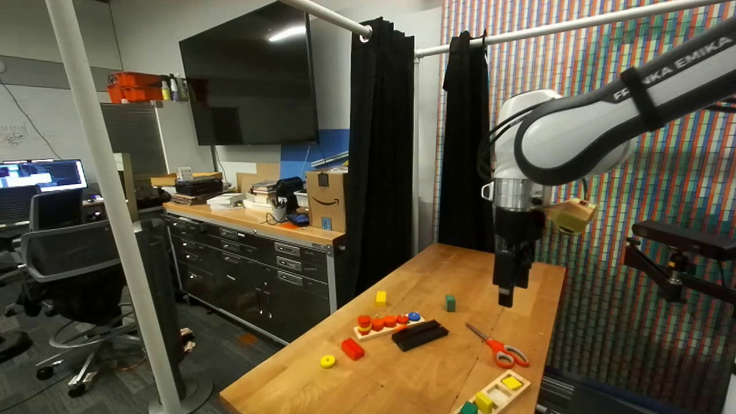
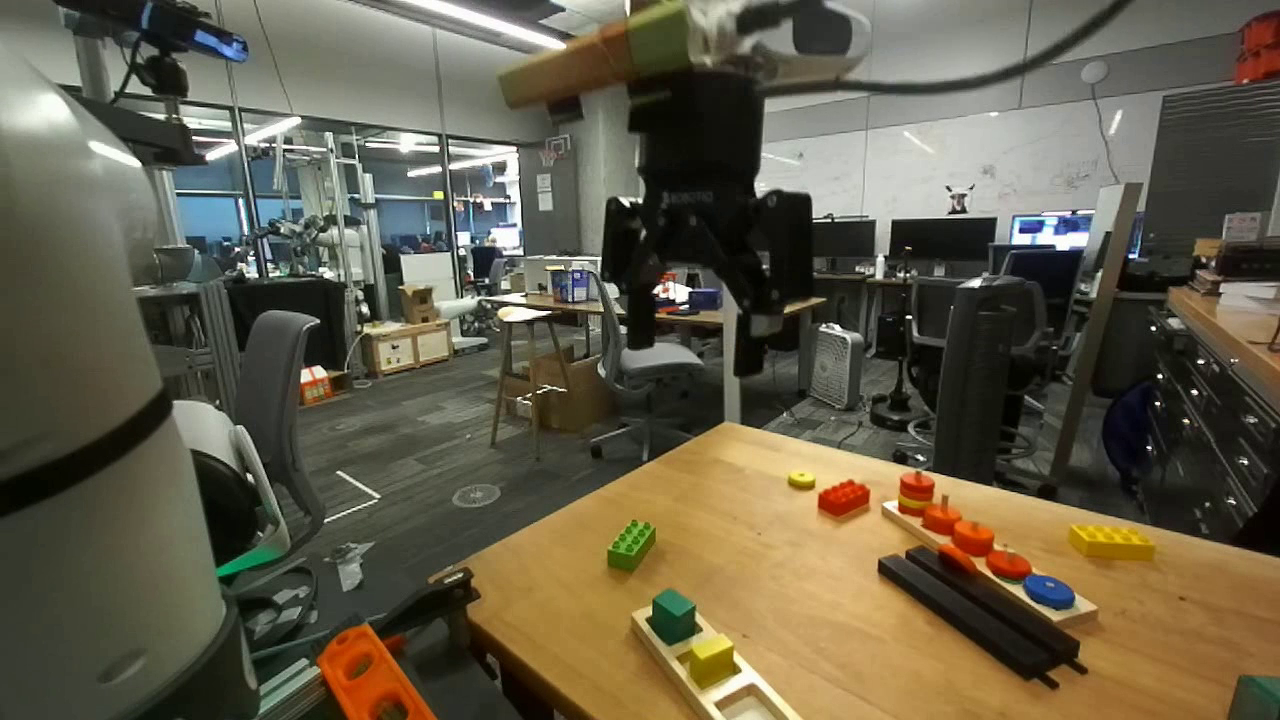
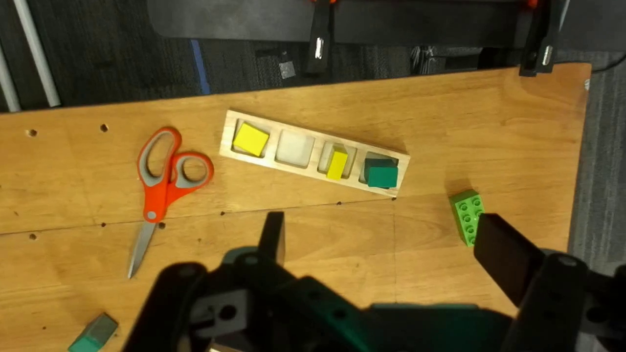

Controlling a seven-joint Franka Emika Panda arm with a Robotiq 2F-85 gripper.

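High over the table hangs my gripper (image 2: 696, 354), its fingers spread wide and nothing between them. In the wrist view its two fingers frame bare wood. A wooden tray (image 3: 315, 137) with square compartments lies near the table edge. It carries a tilted yellow block (image 3: 251, 139) in one end compartment and an empty compartment beside that. A narrower yellow block (image 3: 337, 162) stands in the third, and a green block (image 3: 382, 173) at the other end. A bright green toy brick (image 3: 467, 217) lies off that end. Beside the other end are red-handled scissors (image 3: 156, 193). A loose green block (image 1: 450, 303) stands farther along the table.
Along the table's other side lie a peg board with rings (image 1: 390, 324), black bars (image 1: 420, 335), a red brick (image 1: 352, 349), a yellow ring (image 1: 328, 361) and a yellow brick (image 1: 380, 298). Bare wood (image 2: 768, 576) separates the tray from these.
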